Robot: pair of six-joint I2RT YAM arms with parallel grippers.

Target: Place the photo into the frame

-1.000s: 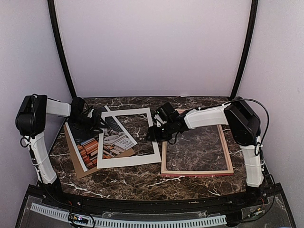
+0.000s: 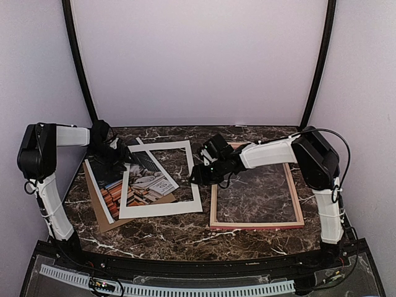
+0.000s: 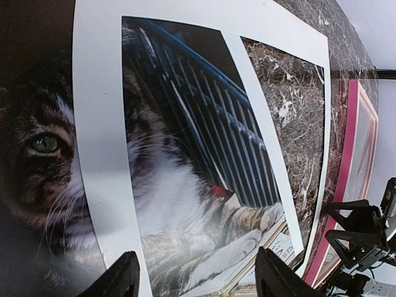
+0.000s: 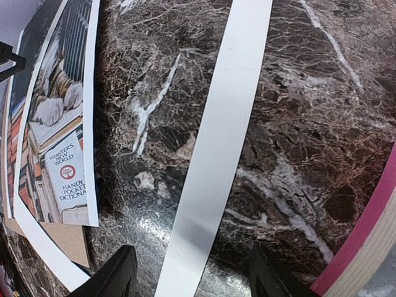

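A white mat border (image 2: 161, 209) lies flat over a pile of photos (image 2: 110, 199) on the left, one showing a cat (image 3: 49, 154). My left gripper is above this border and the cat print, fingers apart. My right gripper is open over the mat's right strip (image 4: 223, 124), with nothing seen held. The wooden frame (image 2: 297, 210), with a pink edge in the wrist views, lies on the right, partly under the right arm.
Brown backing board (image 2: 102, 219) sticks out under the photos. Bare marble table (image 2: 154, 241) shows along the front and back. White walls enclose both sides and the back.
The white mat border has slid left from where it was a second ago. My left gripper has shifted slightly left and up in the top view; the right arm looks unmoved.
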